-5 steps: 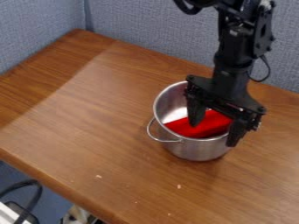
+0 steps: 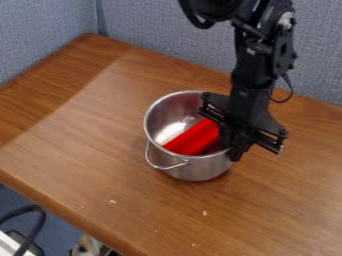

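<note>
A steel pot [image 2: 187, 168] with a wire handle stands on the wooden table near the middle of the view. A red object [image 2: 190, 137] lies inside it, partly hidden by the gripper. My black gripper [image 2: 238, 130] is at the pot's right rim, its lower part over and against the rim; whether anything is between its fingers is hard to see.
The wooden table [image 2: 80, 120] is clear on the left and right of the pot. Grey padded walls [image 2: 160, 35] stand behind. Dark cables [image 2: 20, 225] show at the lower left corner, off the table.
The pot, with the red object inside, has moved left along the table, and the gripper has moved slightly left and up. More of the red object now shows.
</note>
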